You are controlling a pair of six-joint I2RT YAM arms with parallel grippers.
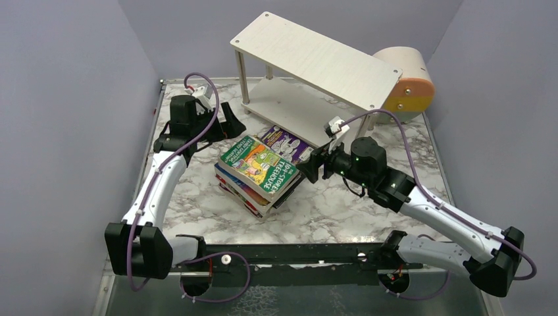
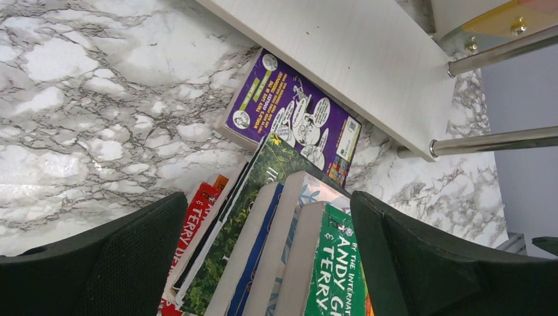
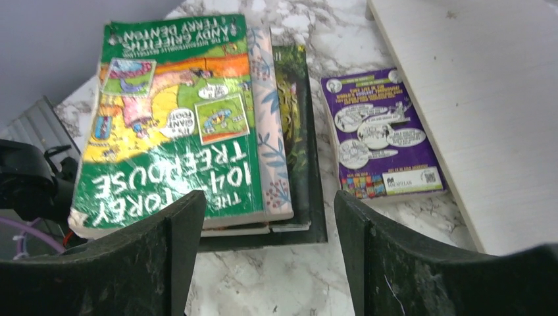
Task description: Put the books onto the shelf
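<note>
A pile of books topped by the green 104-Storey Treehouse book (image 1: 260, 164) (image 3: 171, 131) lies mid-table, slightly fanned. A purple book (image 1: 283, 140) (image 2: 289, 108) (image 3: 378, 138) lies behind it, against the shelf's lower board. My left gripper (image 1: 224, 122) hovers left of and above the pile, open with nothing visible between its fingers. My right gripper (image 1: 310, 164) is at the pile's right end, above it, also open and empty.
A white two-tier shelf (image 1: 316, 59) stands at the back, with a coloured drawer box (image 1: 406, 95) to its right. Bare marble table (image 1: 401, 178) shows at the right and left of the pile.
</note>
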